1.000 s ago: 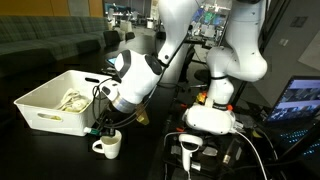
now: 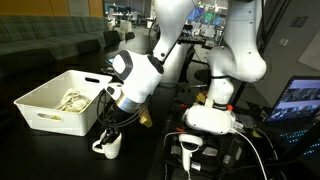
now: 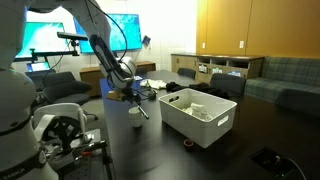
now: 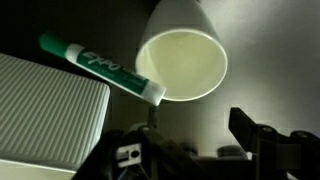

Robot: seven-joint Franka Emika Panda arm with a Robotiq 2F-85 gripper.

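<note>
A white mug [image 4: 180, 65] shows its open mouth below my gripper in the wrist view. A green and white Expo marker [image 4: 105, 72] slants in from the upper left, its white end overlapping the mug's near-left rim; whether it touches the rim, I cannot tell. My gripper has its fingers well apart along the bottom of that view, with nothing seen between them. Seen from outside, the mug [image 2: 107, 148] stands on the dark table with the gripper [image 2: 106, 130] close over it. The marker cannot be made out clearly there.
A large white box [image 2: 62, 118] with beige contents stands beside the mug. In the second exterior view, a small dark red round object [image 3: 188, 143] lies on the table in front of the box [image 3: 205, 125]. The table's right-hand part [image 3: 220, 160] is mostly free.
Over the last second the gripper has shifted slightly close above the mug, and the mug has stayed in place. The box has stayed in place.
</note>
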